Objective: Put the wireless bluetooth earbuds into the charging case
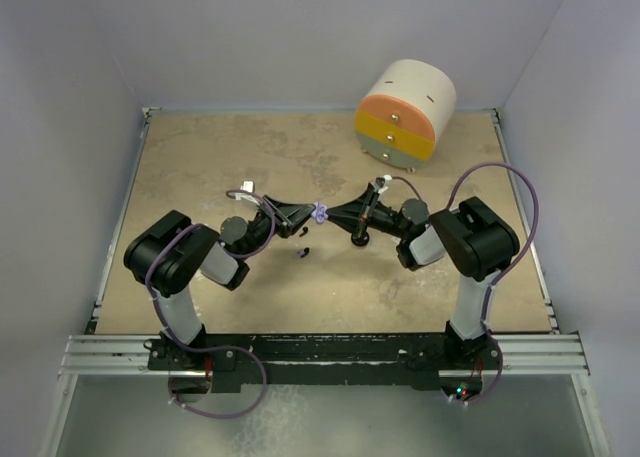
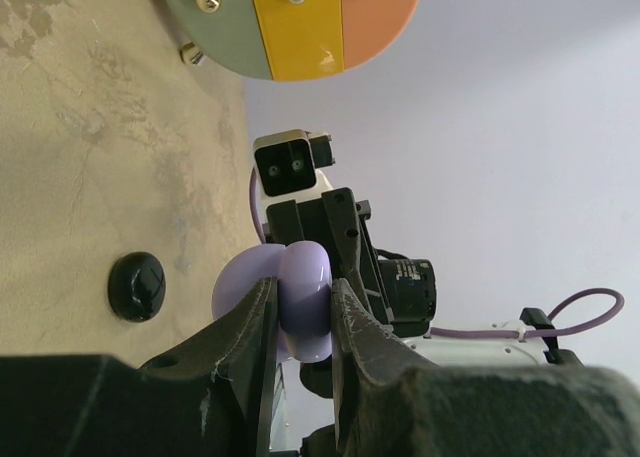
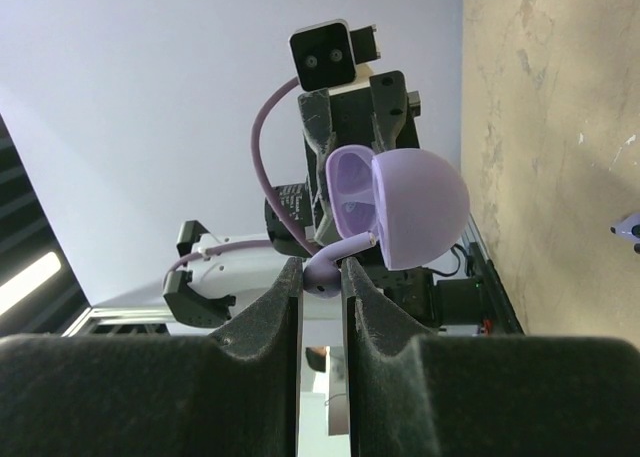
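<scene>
The lavender charging case (image 3: 420, 207) is held up in the air with its lid open, in my left gripper (image 1: 308, 211), which is shut on it; its cavity faces my right gripper. My right gripper (image 1: 332, 213) is shut on a lavender earbud (image 3: 330, 267), whose stem points at the case's opening, touching or very close to it. In the left wrist view the case (image 2: 303, 297) fills the space at the fingertips and hides most of the earbud.
A rounded cabinet (image 1: 408, 107) with coloured drawers stands at the back right. A black round object (image 2: 135, 286) lies below my right gripper, and small dark pieces (image 1: 303, 252) lie mid-table. The back left of the table is clear.
</scene>
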